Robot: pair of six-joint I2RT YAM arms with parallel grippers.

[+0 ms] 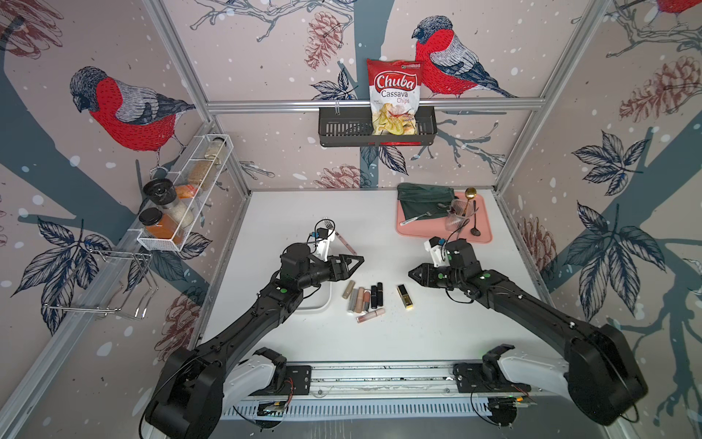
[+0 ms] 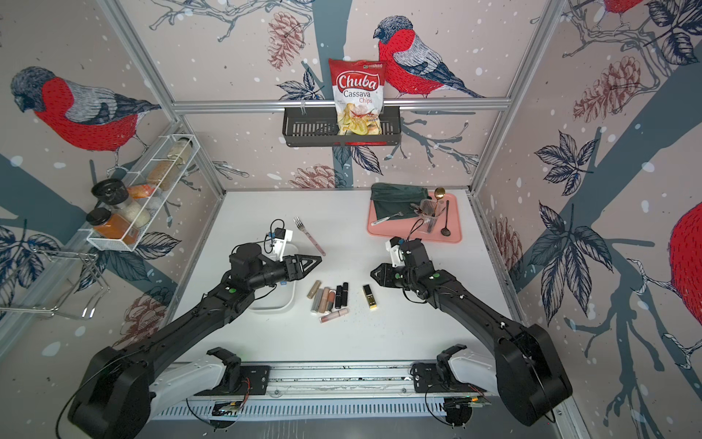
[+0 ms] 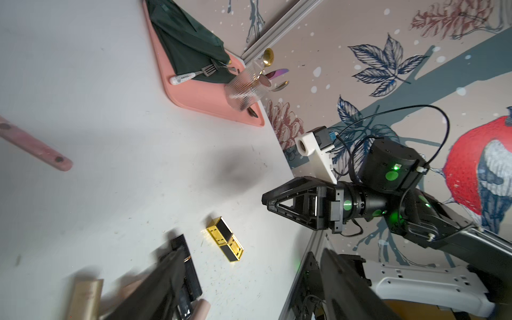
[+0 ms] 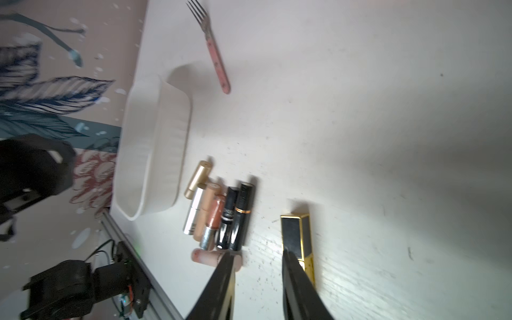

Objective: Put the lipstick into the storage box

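Observation:
A gold-and-black lipstick (image 4: 295, 237) lies on the white table, right of a row of several cosmetic tubes (image 4: 213, 213). A white storage box (image 4: 169, 141) stands left of them, partly behind my left arm in the top views. My left gripper (image 1: 346, 266) is open above the table near the box. My right gripper is raised right of the lipstick; in its wrist view the fingertips are blurred at the bottom edge, and I see nothing clearly held.
A pink tray (image 1: 406, 228) with a green cloth and utensils sits at the back right. A pink-handled fork (image 2: 310, 237) lies at back centre. A wire shelf hangs on the left wall. The table between fork and tray is clear.

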